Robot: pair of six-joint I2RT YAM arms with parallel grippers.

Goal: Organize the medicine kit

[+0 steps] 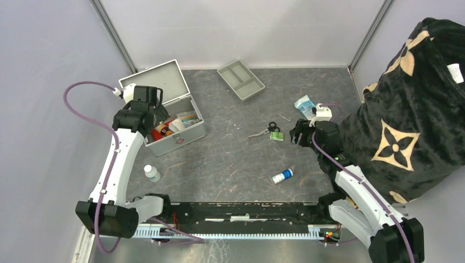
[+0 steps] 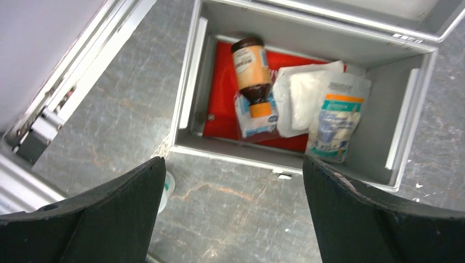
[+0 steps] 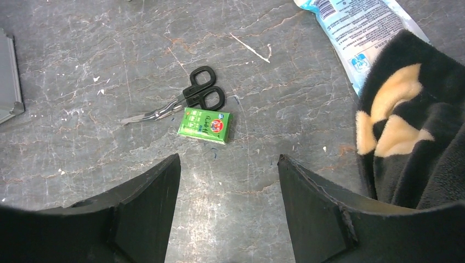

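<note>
An open metal kit (image 1: pixel 175 141) holds an orange-brown bottle (image 2: pixel 247 63), gauze and pouches (image 2: pixel 335 120) on red fabric. My left gripper is open above it, empty. A white bottle (image 1: pixel 152 173) stands below the kit, partly hidden in the left wrist view. My right gripper is open and empty, short of a green box (image 3: pixel 203 124), which lies beside scissors (image 3: pixel 159 113). A blue-white pouch (image 3: pixel 356 38) lies at the right rear, and a blue-labelled bottle (image 1: pixel 282 176) lies on its side at the front.
A grey divided tray (image 1: pixel 249 89) lies at the back centre. A dark patterned blanket (image 1: pixel 417 120) fills the right side and reaches the table. The middle of the table has scissors and a green box on it.
</note>
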